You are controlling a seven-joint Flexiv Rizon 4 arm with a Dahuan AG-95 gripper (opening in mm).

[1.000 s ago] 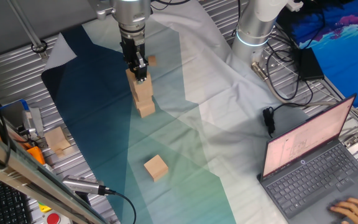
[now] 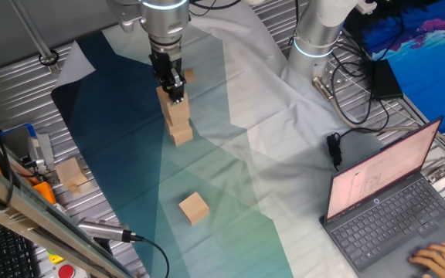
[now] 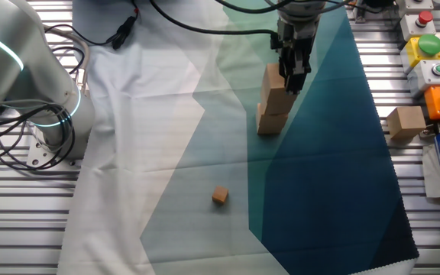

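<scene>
In exterior view 1, my gripper [image 2: 176,96] points down over the top end of a tall wooden block [image 2: 178,113]. That block stands on a lower wooden block [image 2: 180,134], making a stack. From the other side, in exterior view 2, the gripper [image 3: 295,82] overlaps the right edge of the tall block [image 3: 276,92], with the lower block [image 3: 271,123] beneath it. The dark fingers look close to the tall block's top, but whether they touch or grip it is unclear. A separate wooden block [image 2: 194,208] lies nearer the front in exterior view 1.
A small wooden cube [image 3: 220,195] sits alone on the cloth. Another wooden block [image 2: 73,174] lies off the cloth's edge. A laptop [image 2: 392,205] with a person's hand on it occupies one side; the base of my own arm [image 2: 314,46] stands behind. Much of the cloth is bare.
The gripper has shifted and turned very slightly above the stack. The blocks look unmoved. The hand on the laptop has moved a little.
</scene>
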